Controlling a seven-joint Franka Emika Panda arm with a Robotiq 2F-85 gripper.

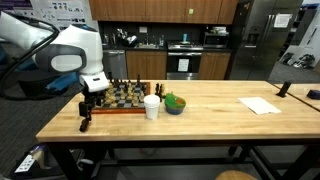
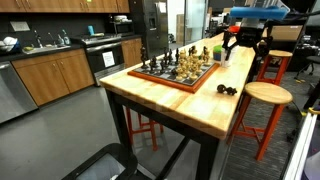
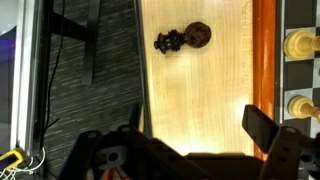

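Note:
A dark chess piece lies on its side on bare wood near the table edge, its round base toward the board. The same dark chess piece is in front of the board's corner in exterior view 2. Above the table hangs my gripper, its fingers wide apart and nothing between them. In the wrist view the piece shows beyond the fingertips, apart from them. The chessboard, framed in red-brown, carries several light and dark pieces.
Right of the board stand a white cup and a bowl with green contents. A sheet of paper lies farther right, with clear wood between. Past the table edge is dark floor.

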